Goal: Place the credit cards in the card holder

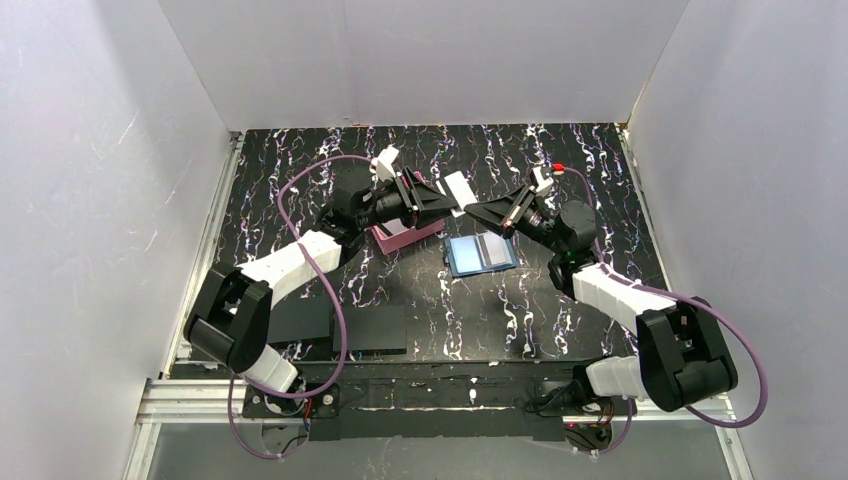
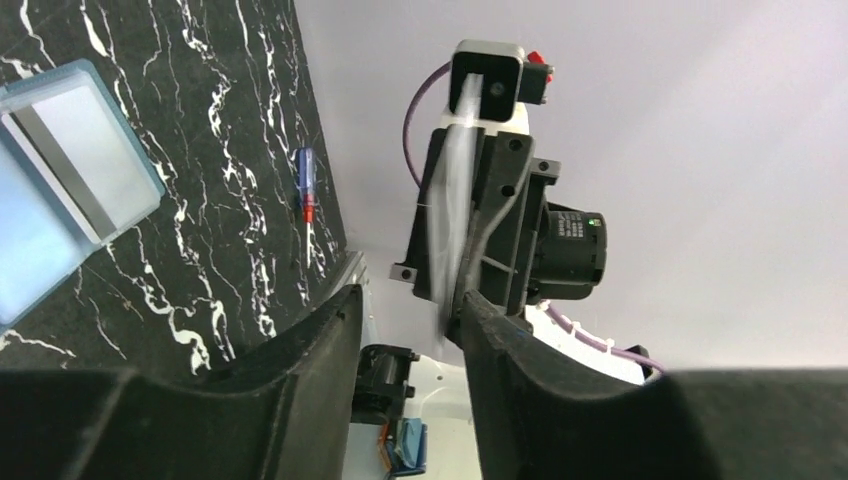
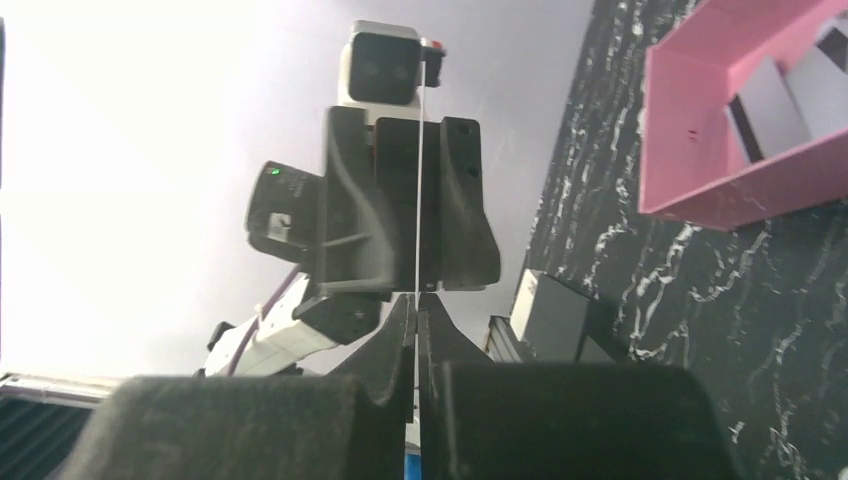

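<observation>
A white card (image 1: 459, 186) is in the air between the two arms, with my right gripper shut on it. In the right wrist view it shows edge-on as a thin line. My left gripper faces it, part open; its fingers (image 2: 335, 325) stand apart. In the left wrist view the card (image 2: 453, 205) looks blurred and lies near the right-hand finger; whether they touch is unclear. Below them on the table lies the blue card holder (image 1: 465, 256), spread open, a grey-striped card (image 2: 62, 170) showing in one side.
The pink box (image 3: 690, 195) behind the left gripper contains white cards (image 3: 775, 115). A screwdriver (image 2: 307, 185) lies on the dark marbled table. Dark flat blocks (image 1: 369, 328) lie at the front left; the front middle is clear.
</observation>
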